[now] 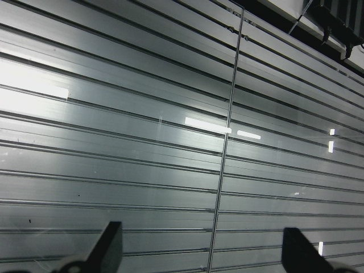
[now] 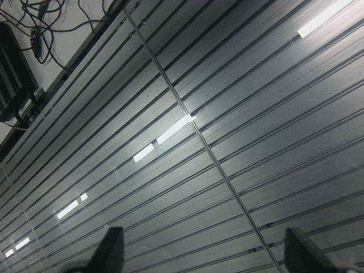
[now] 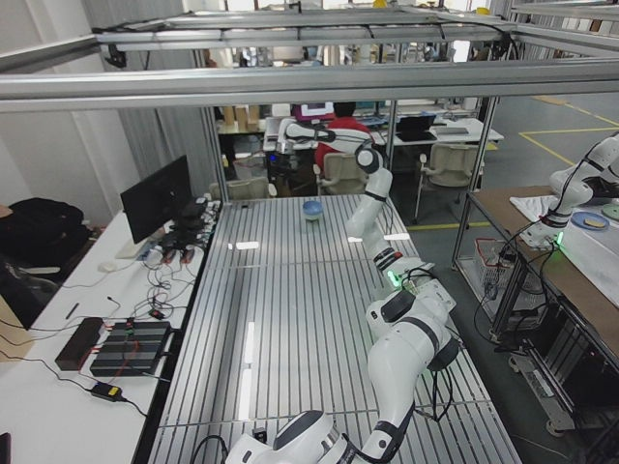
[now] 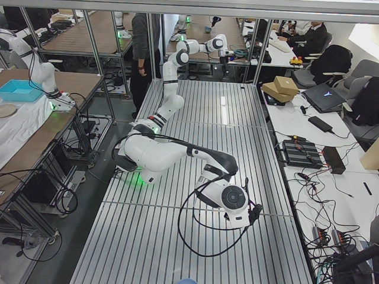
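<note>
A blue bowl [image 3: 312,211] sits near the far end of the slatted metal platform [image 3: 271,309], partly seen at the bottom edge of camera right view [image 4: 186,281]. In camera left view one arm reaches above and beyond the bowl; the other fills the bottom foreground, its gripper out of clear sight. In the left wrist view my left gripper has dark, blurred fingertips wide apart over bare slats, open and empty. My right gripper likewise stands open over bare slats, nothing between its fingers.
Desks with a monitor [image 3: 155,203], cables and black power units [image 3: 131,350] run along one side. A neighbouring table [image 3: 590,261] with another arm stands across a gap. Metal frame bars cross overhead. Most of the platform's middle is clear; black cables loop from the arms.
</note>
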